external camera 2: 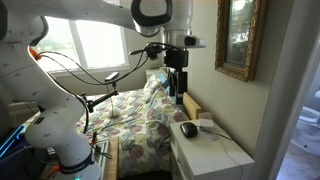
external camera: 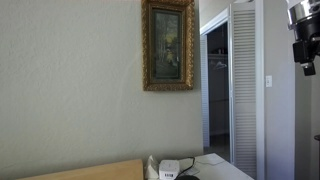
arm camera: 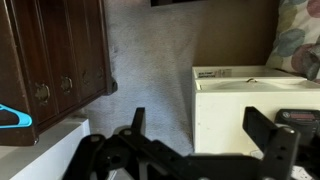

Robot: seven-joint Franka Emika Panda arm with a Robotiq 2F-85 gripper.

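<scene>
My gripper stands open in the wrist view, its two black fingers point(arm camera: 138, 120) wide apart and nothing visible between them. In exterior view 2 the gripper point(external camera 2: 177, 97) hangs above the white cabinet, apart from its top. On that cabinet point(external camera 2: 207, 158) lies a black rounded object point(external camera 2: 189, 130), perhaps a computer mouse. A small white box point(external camera 2: 206, 123) is beside it, by the wall. Exterior view 1 catches only a dark part of the arm point(external camera: 304, 45) at its right edge.
A framed picture point(external camera 2: 236, 38) hangs on the wall. The bed point(external camera 2: 135, 125) with a patterned cover lies behind the arm. A thin cable point(external camera 2: 222, 135) crosses the cabinet top. In the wrist view, a dark wooden cabinet point(arm camera: 72, 40) flanks open carpet point(arm camera: 150, 75).
</scene>
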